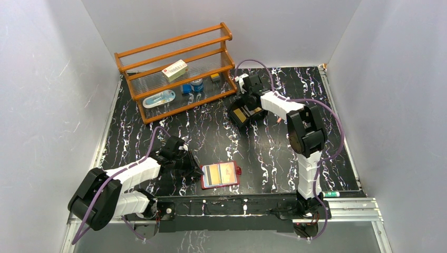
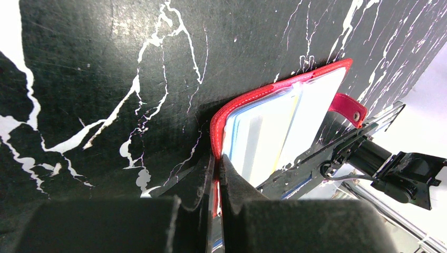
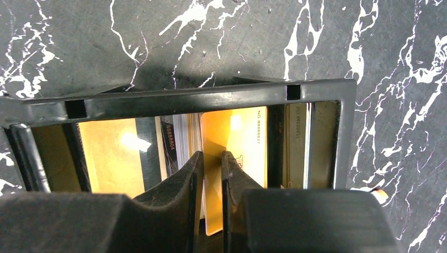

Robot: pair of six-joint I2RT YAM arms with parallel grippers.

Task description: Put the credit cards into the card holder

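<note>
The open red card holder (image 1: 220, 175) lies at the front of the table, pale and yellow cards showing in its clear pockets. My left gripper is shut on the holder's edge, with a strip of red rim (image 2: 215, 197) between its fingers. At the back, a black card box (image 3: 184, 99) holds several credit cards in compartments. Over it, my right gripper is part open, fingers pointing down into a middle compartment. An orange card (image 3: 248, 139) stands there, partly visible between the fingers; whether they touch it I cannot tell. Beside it are a larger yellow card (image 3: 112, 153) and thin card edges (image 3: 182, 134).
A wooden rack (image 1: 176, 63) stands at the back left, holding a cream box (image 1: 175, 70), a light-blue pack (image 1: 159, 98) and blue containers. A small orange-and-white item (image 3: 379, 196) lies beside the card box. The table's middle is free.
</note>
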